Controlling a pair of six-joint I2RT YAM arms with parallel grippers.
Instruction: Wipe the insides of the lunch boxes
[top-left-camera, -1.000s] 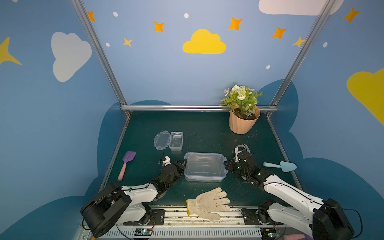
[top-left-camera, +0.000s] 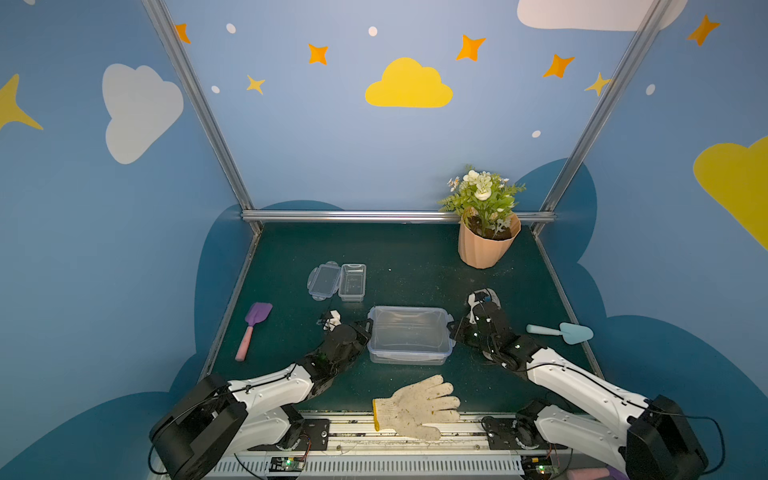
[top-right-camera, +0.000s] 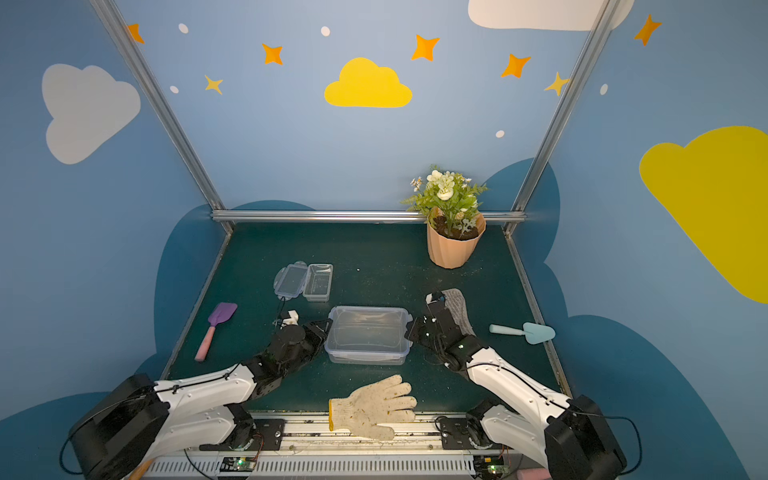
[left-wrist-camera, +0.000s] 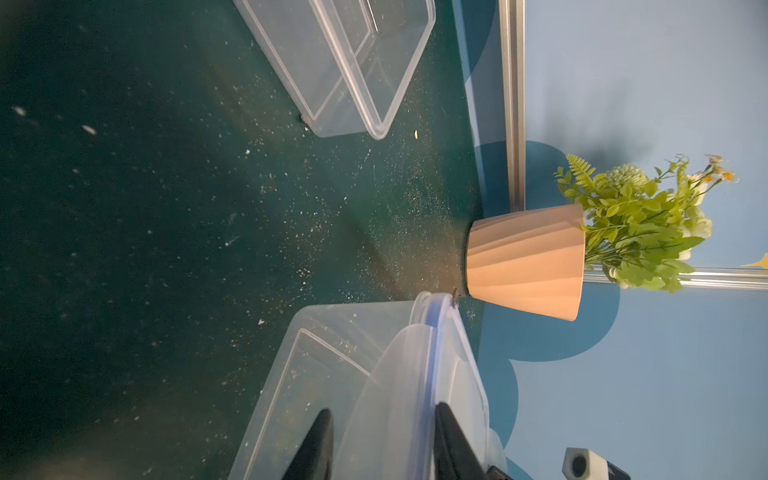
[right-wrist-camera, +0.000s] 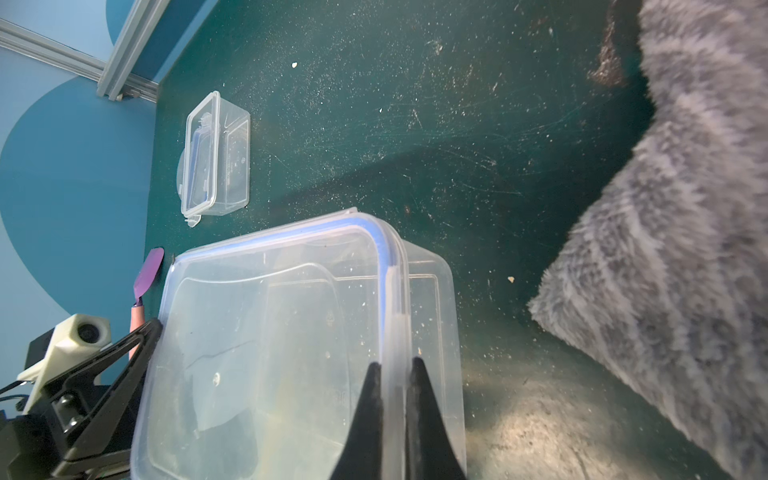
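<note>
The large clear lunch box stands in the middle of the table, its lid with a blue seal lying over the top. At its left end, my left gripper is shut on the lid's edge, one finger to each side. My right gripper has its narrow fingers closed about the lid's clear side flap at the right end. Behind and left, the small lunch box is open, its lid leaning or lying beside it. A grey fuzzy cloth lies right of the large box, partly hidden by my right arm from above.
A knit glove lies at the front edge. The purple spatula is at left, a light blue spatula at right. A flower pot stands at the back right. The table's back middle is clear.
The lid's far edge and the left arm's elbow have shifted slightly; the elbow moved left. Both grippers stay at the two ends of the large box. The other objects have not moved.
</note>
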